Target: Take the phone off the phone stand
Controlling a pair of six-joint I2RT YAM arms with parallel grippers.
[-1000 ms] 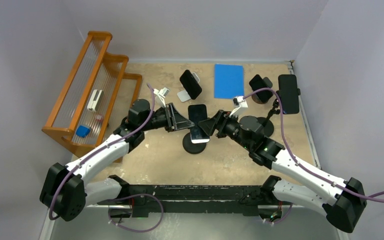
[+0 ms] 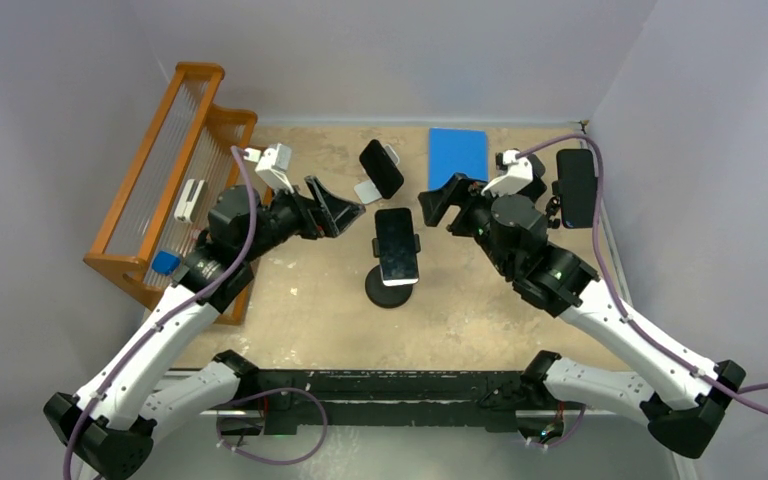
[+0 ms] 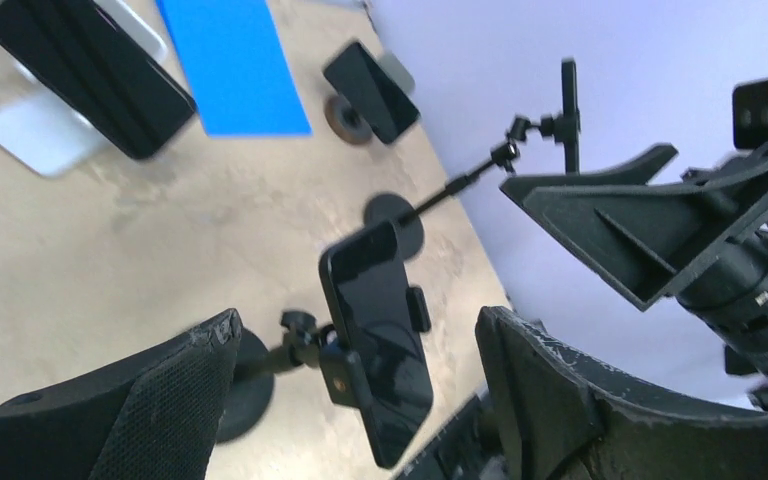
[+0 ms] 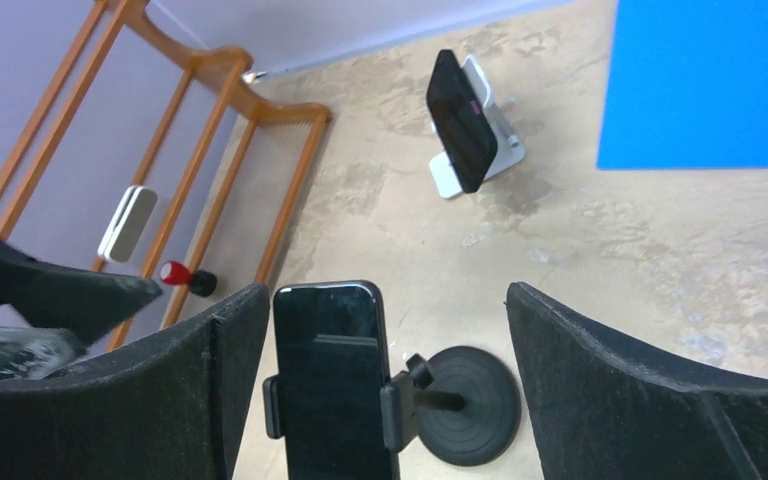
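Observation:
In the middle of the table a black phone (image 2: pixel 396 240) rests in a stand with a round black base (image 2: pixel 388 293). Side clamps (image 4: pixel 398 410) of the stand flank the phone's edges in the right wrist view. Left of the phone, my left gripper (image 2: pixel 349 203) is apart from it, fingers spread and empty. To the phone's right my right gripper (image 2: pixel 434 212) is likewise open and touches nothing. Seen from the left wrist, the phone (image 3: pixel 378 320) appears tilted in its holder, beyond the spread fingers.
A wooden rack (image 2: pixel 200 100) stands at the left. Behind the phone are another phone on a white stand (image 2: pixel 381 170) and a blue sheet (image 2: pixel 457 160). More phones on stands, including a tall one (image 2: pixel 577 185), occupy the right. The front table area is clear.
Both grippers have drawn back and apart from the phone, left one to the left, right one to the right, both toward the back. The phone stays in its stand.

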